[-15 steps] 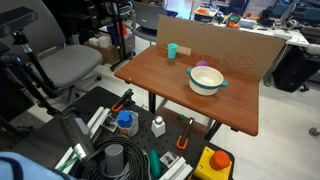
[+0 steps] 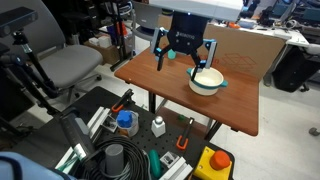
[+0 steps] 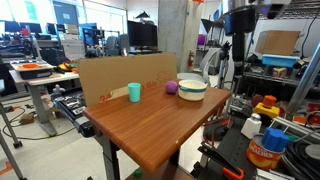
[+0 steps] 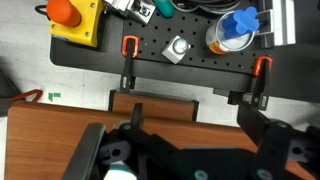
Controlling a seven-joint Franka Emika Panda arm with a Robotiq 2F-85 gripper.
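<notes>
My gripper (image 2: 181, 66) hangs over the wooden table (image 2: 145, 72), its two dark fingers (image 4: 95, 152) spread wide with nothing between them. A cream pot (image 2: 206, 82) with teal handles stands on the table near the gripper, apart from it; the second exterior view shows the pot (image 3: 191, 91) below the hand (image 3: 239, 48). Farther left on the table is a teal cup (image 3: 134, 92). Beside the pot sits a small purple object (image 3: 171, 88). At the wrist view's lower edge, part of a white and teal round thing (image 4: 119, 170) shows, mostly cut off.
A cardboard panel (image 3: 125, 78) stands along the table's back edge. On the robot's base side lie a blue-capped tub (image 4: 236, 27), a small white bottle (image 4: 177, 47) and a yellow box with an orange-red button (image 4: 65, 12). Much of the tabletop is clear.
The arm and gripper have come into the first exterior view from above, over the table, and now cover the purple object there. The pot stays in place.
</notes>
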